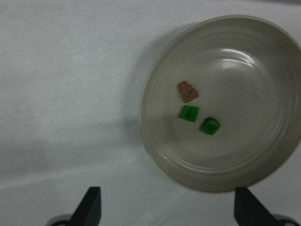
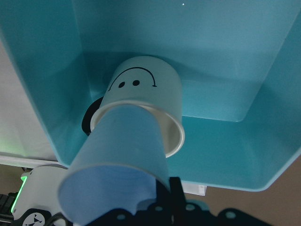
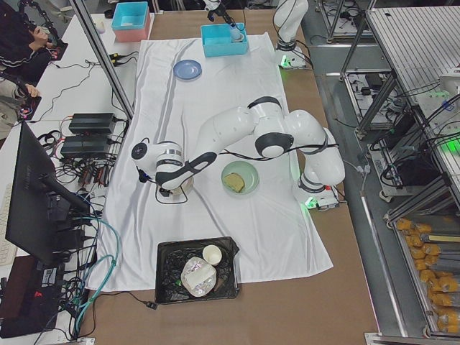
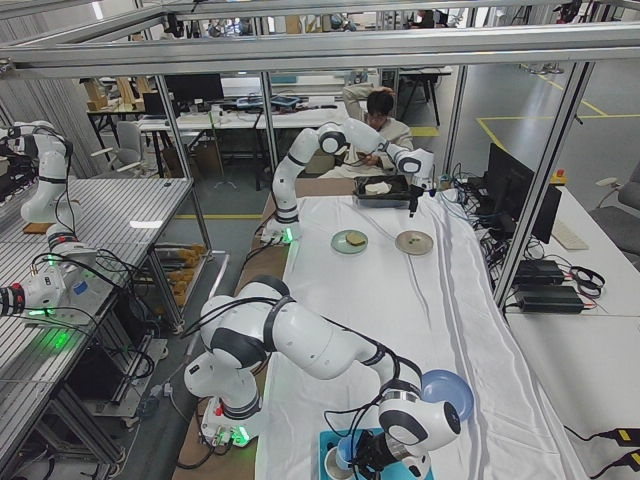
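My left gripper stands open above a grey plate [image 1: 221, 155] holding two small green cubes [image 1: 189, 113] and a brown piece [image 1: 187, 92]. In the right wrist view my right gripper is shut on a light blue cup [image 2: 113, 146], held over a white cup with a drawn face [image 2: 143, 77] that lies inside a blue bin [image 2: 225, 146]. The bin [image 3: 215, 49] is at the far end of the table in the camera left view.
A green plate [image 3: 248, 183] with a yellow piece, a blue plate [image 3: 187, 70], and a black tray [image 3: 169, 287] with a foil item and white cup share the cloth-covered table. Monitor and cables line the left edge.
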